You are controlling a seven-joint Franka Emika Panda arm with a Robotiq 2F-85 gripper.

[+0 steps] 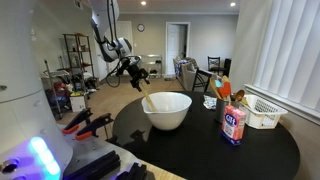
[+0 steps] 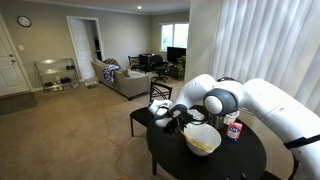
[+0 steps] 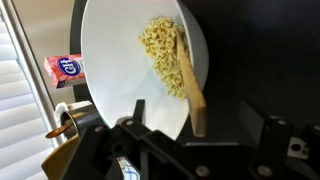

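A white bowl (image 1: 168, 112) stands on the dark round table (image 1: 215, 150); yellow noodles (image 3: 160, 42) lie inside, seen in the wrist view. A wooden utensil (image 3: 187, 72) leans out over the bowl's rim, its handle end toward the camera. My gripper is open, a finger on either side of the handle's line, touching neither side. Whether the handle reaches in between the fingertips is hard to tell. In exterior view 1 the gripper (image 1: 88, 128) hangs left of the bowl, apart from it. Exterior view 2 has the bowl (image 2: 203, 138) in full view below the arm.
A red and blue carton (image 1: 233, 123) stands right of the bowl, by a utensil holder (image 1: 222, 106) with several colourful tools. Behind is a white basket (image 1: 262, 112). The table's front right is clear. Furniture and doors are in the background.
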